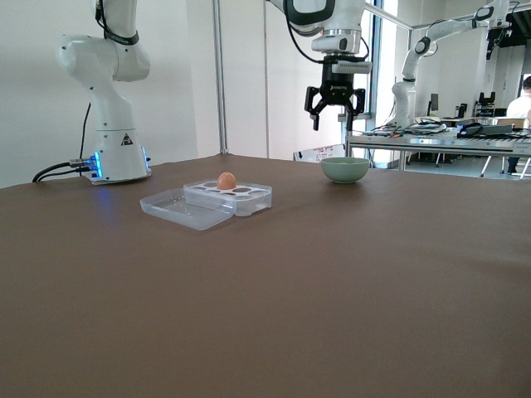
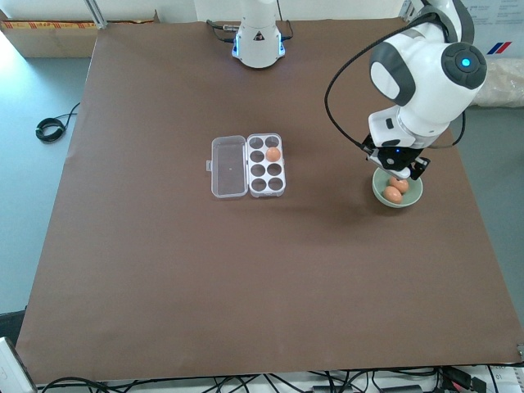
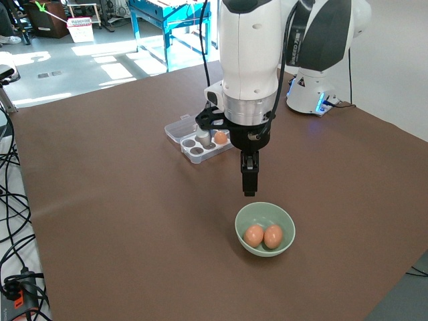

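Observation:
A pale green bowl (image 2: 379,193) stands at the table's right, holding two brown eggs (image 3: 273,236). My black gripper (image 1: 334,106) hangs over the bowl, its fingers above the rim; whether it is open or shut is hard to be sure of, though in the top view the fingers look apart with nothing visible between them. A clear egg box (image 2: 246,164) with its lid lying open sits mid-table, one egg (image 2: 273,154) in one of its cells, the other cells empty.
My own white arm (image 2: 258,45) stands at the table's back with cables beside it. The brown tabletop (image 2: 262,278) is clear in front. Cables run along one edge outside the table.

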